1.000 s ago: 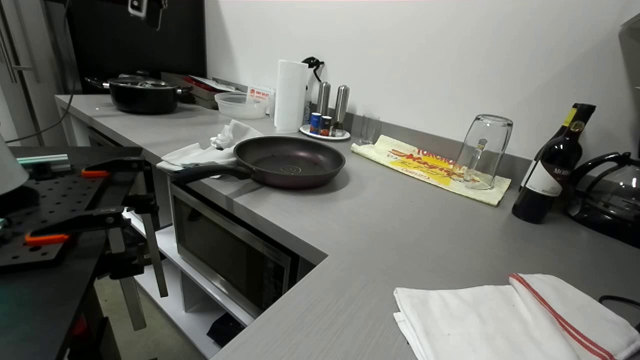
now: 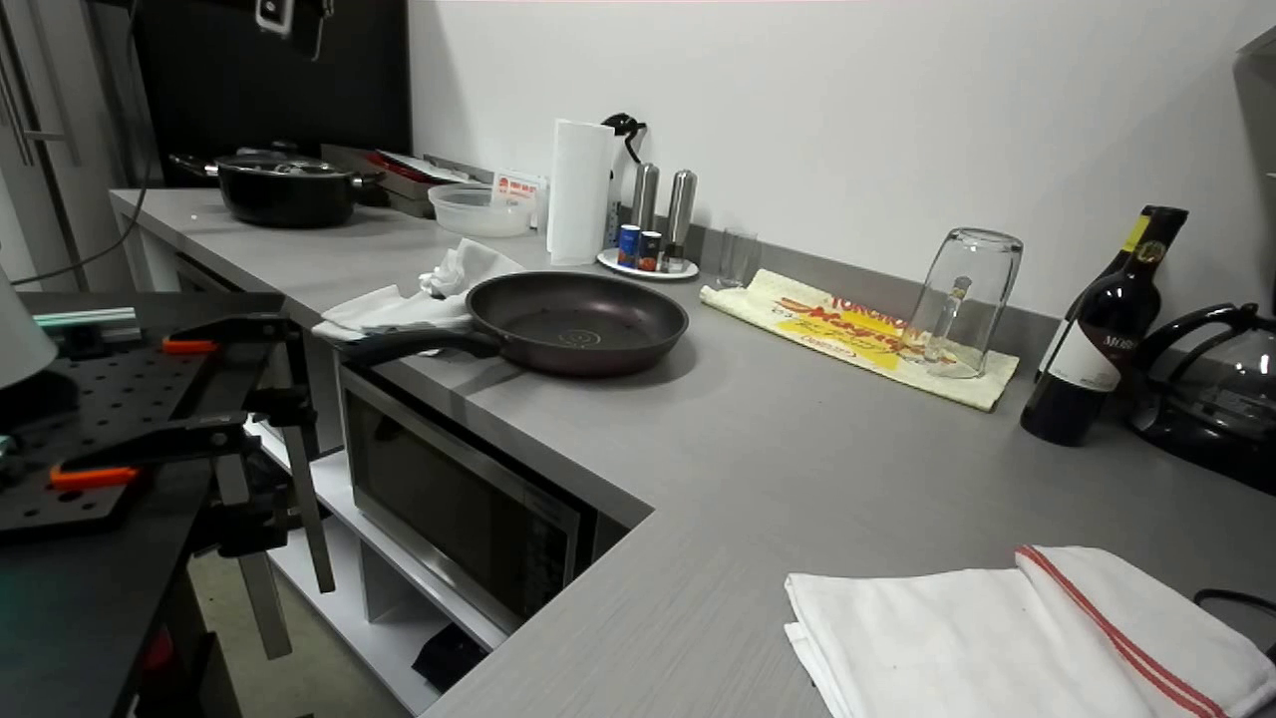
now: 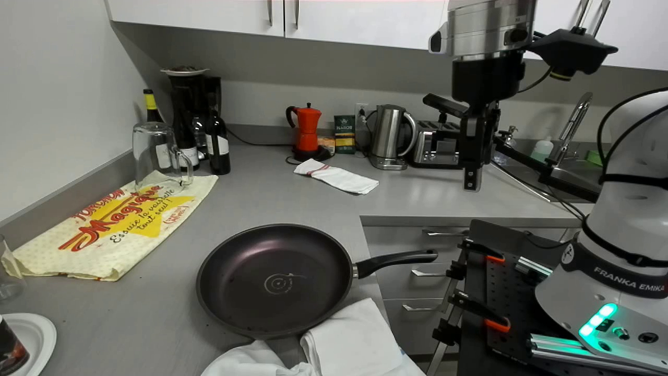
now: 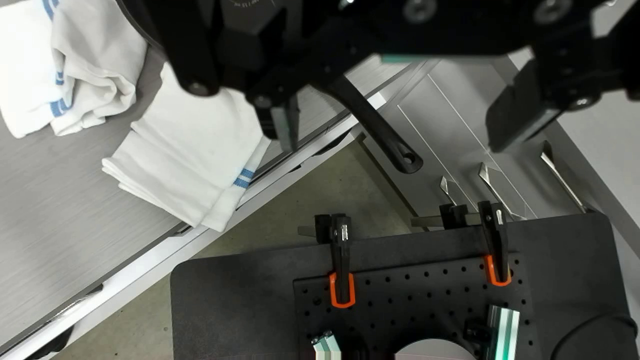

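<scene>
My gripper is open, its two fingers wide apart and nothing held between them. In exterior view 2 the gripper (image 3: 473,178) hangs high, pointing down, apart from the counter. A dark frying pan (image 3: 272,282) rests on the counter, its black handle (image 3: 401,260) reaching past the edge. Seen from the wrist, that handle (image 4: 375,123) lies below, in the gap between the fingers; the arm's mount hides most of the pan. White cloths (image 2: 401,309) lie beside the pan. A yellow printed towel (image 3: 119,222) bears an upturned glass mug (image 3: 153,150).
Wine bottles (image 3: 217,141), a red moka pot (image 3: 307,128), a kettle (image 3: 389,138) and a toaster (image 3: 435,145) line the back. A folded white towel (image 3: 338,176) lies before them. Clamps (image 4: 342,264) grip the edge of the robot's table, their bars hanging down. Bare counter (image 2: 766,443) stretches beyond the pan.
</scene>
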